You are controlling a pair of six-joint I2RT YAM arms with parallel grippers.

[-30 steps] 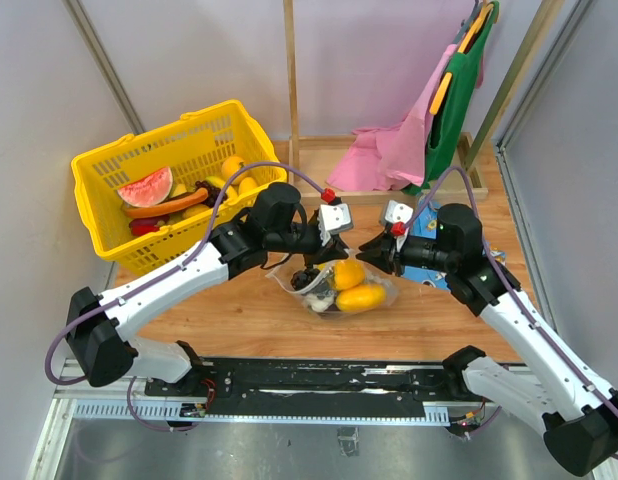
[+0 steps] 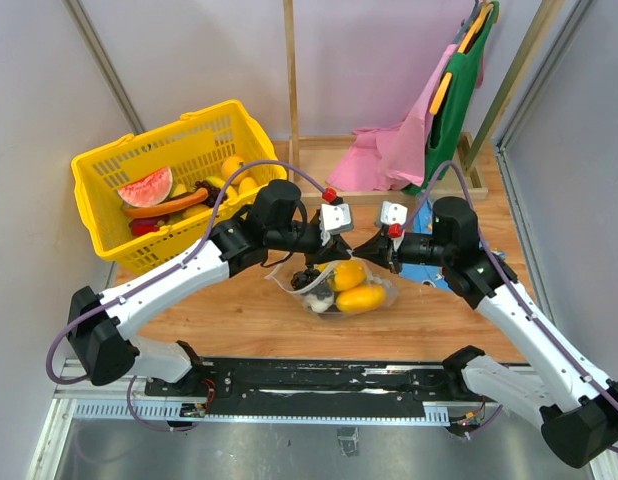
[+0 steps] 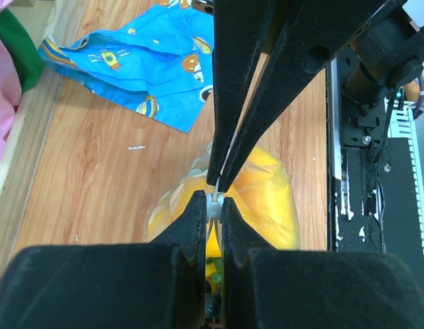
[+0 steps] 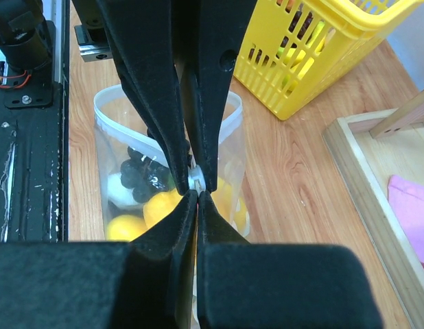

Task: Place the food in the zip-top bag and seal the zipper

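A clear zip top bag (image 2: 324,305) holds yellow food (image 2: 359,296), a dark grape-like bunch (image 4: 143,178) and a pale item, standing on the wood table below both grippers. My left gripper is shut on the bag's white zipper at its top edge. My right gripper is shut at that same spot, its fingertips meeting the left's; in the top view the two tips face each other above the bag. Whether anything is between the right fingers is hard to see.
A yellow basket (image 2: 109,175) of fruit and vegetables stands back left. A wooden tray (image 4: 359,178) with pink and green garments is at the back. A blue patterned cloth (image 3: 150,68) lies right of the bag. The front table strip is clear.
My right gripper has edged slightly left toward the left gripper at the bag's top. The left arm and bag look unchanged.
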